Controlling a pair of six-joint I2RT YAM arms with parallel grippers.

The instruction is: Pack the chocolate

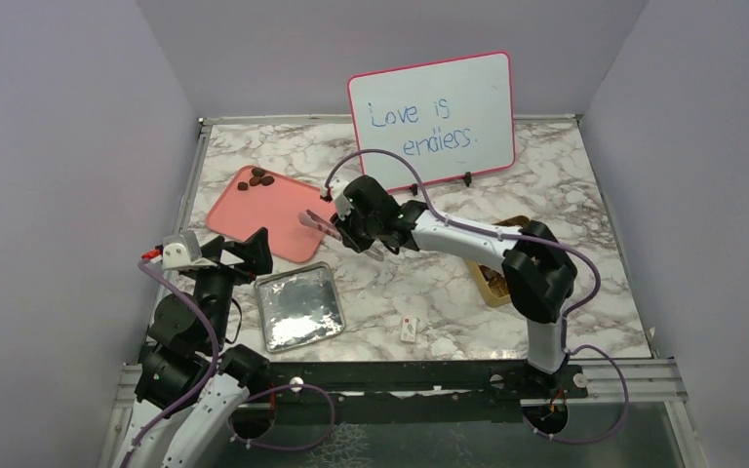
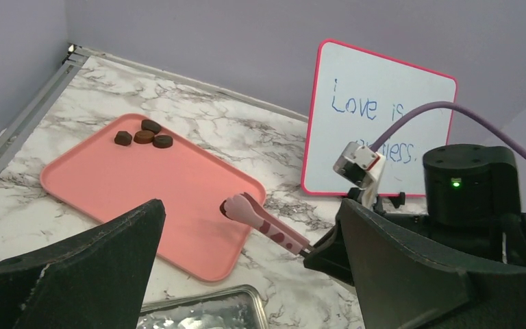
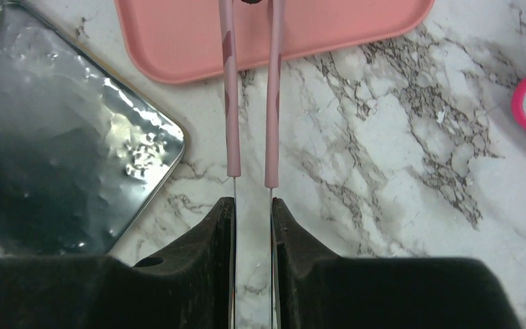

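My right gripper point(image 1: 308, 218) has long pink-padded tongs over the pink tray point(image 1: 244, 216); in the right wrist view a dark piece point(image 3: 250, 2), likely a chocolate, shows at their tips, mostly cut off by the frame edge. Several chocolates point(image 2: 144, 136) lie toward the back of the pink tray. A gold box point(image 1: 492, 289) at the right is partly hidden by my right arm. My left gripper point(image 1: 234, 252) is open at the left front, nothing visible between its fingers.
An empty metal tray point(image 1: 299, 306) lies in front of the pink tray. A whiteboard point(image 1: 431, 115) stands at the back, and a small white card point(image 1: 409, 329) lies near the front. The marble table is clear around the card.
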